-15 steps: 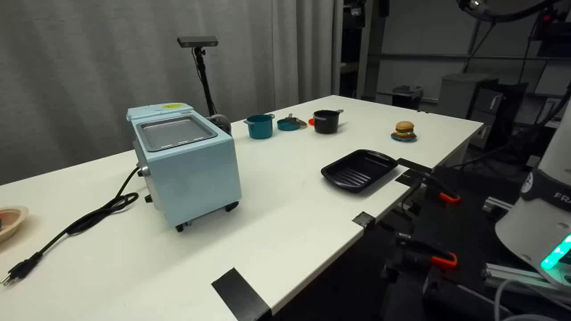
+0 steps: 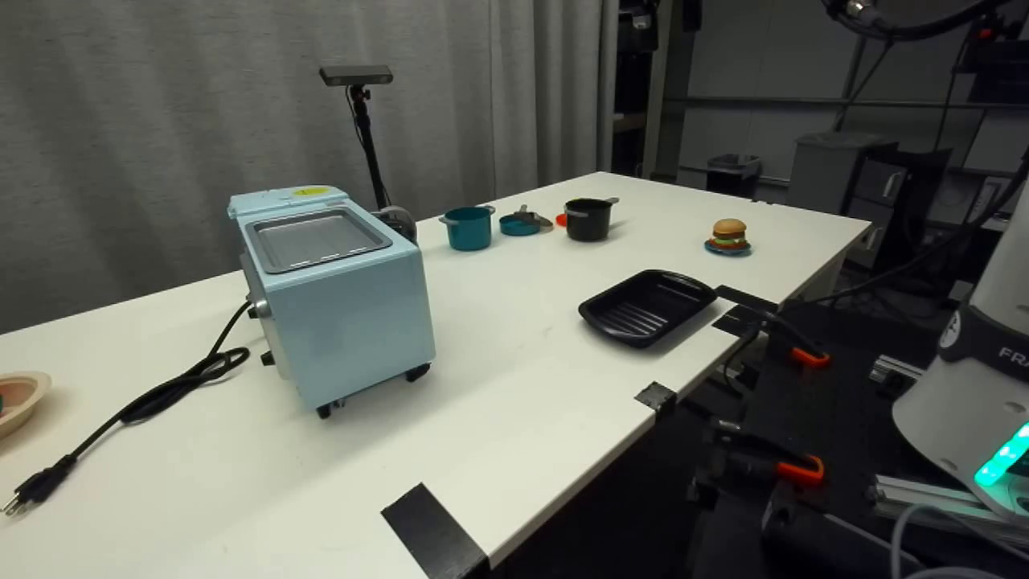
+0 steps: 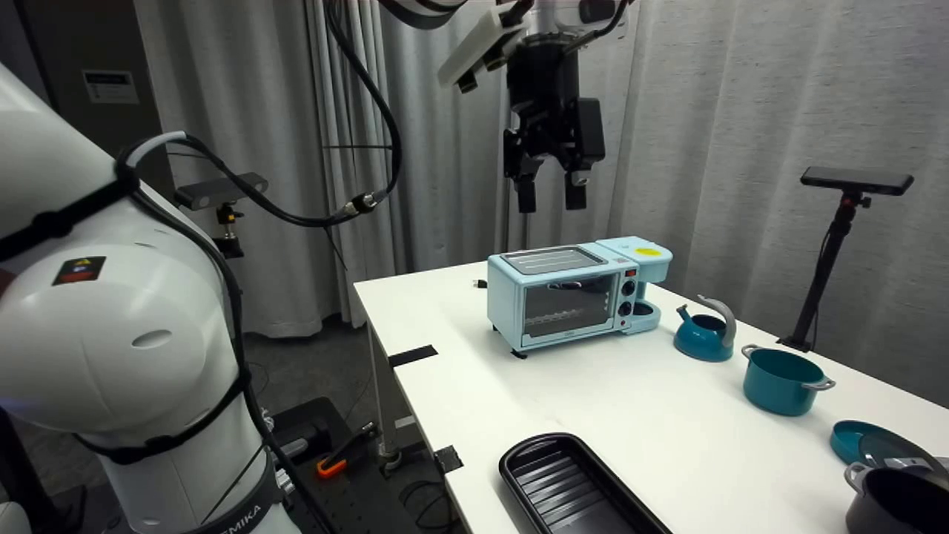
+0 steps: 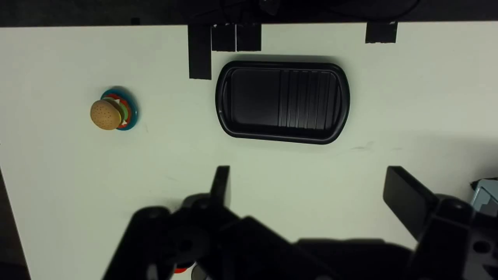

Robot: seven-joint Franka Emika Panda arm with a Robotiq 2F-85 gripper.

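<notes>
High above the white table (image 3: 534, 391), my gripper (image 3: 551, 197) hangs open with nothing between its fingers. In the wrist view its two fingers (image 4: 405, 198) stand wide apart over bare table. A black ribbed tray (image 4: 282, 102) lies empty near the table's edge; it shows in all three views. The toy burger (image 4: 106, 114) rests on a small blue plate (image 4: 133, 111), apart from the tray. A light blue toaster oven (image 3: 569, 294) stands with its glass door shut and a metal tray (image 2: 318, 240) on top.
Along the far side are a teal pot (image 2: 469, 230), a black pot (image 2: 589, 220), a teal pan (image 2: 518, 225) and a teal kettle (image 3: 704, 337). A power cord (image 2: 174, 386) trails beside the oven, near a beige bowl (image 2: 21, 397). The table's middle is clear.
</notes>
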